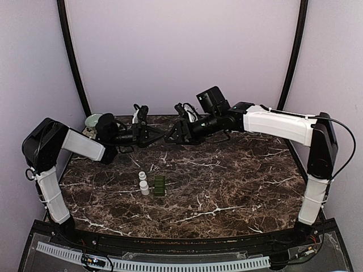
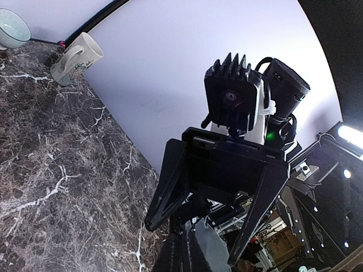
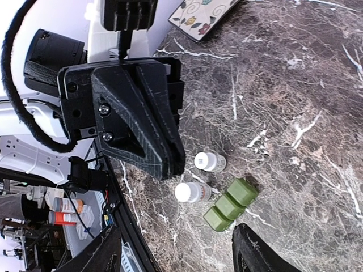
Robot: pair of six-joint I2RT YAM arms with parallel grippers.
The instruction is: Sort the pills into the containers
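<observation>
A green pill box with three compartments lies on the marbled table, below and apart from both grippers; the right wrist view also shows the box. Just left of it are two white bottles, the nearer and the farther. My left gripper has its fingers close together, and nothing shows between them. Facing it above the table, my right gripper is open, its fingers wide apart with nothing held. No loose pills can be made out.
In the left wrist view, a patterned mug and a pale bowl stand at the table's far left. The two grippers are tip to tip with little room between. The table's right half is bare but for a mug and a bowl at the back, behind my right arm.
</observation>
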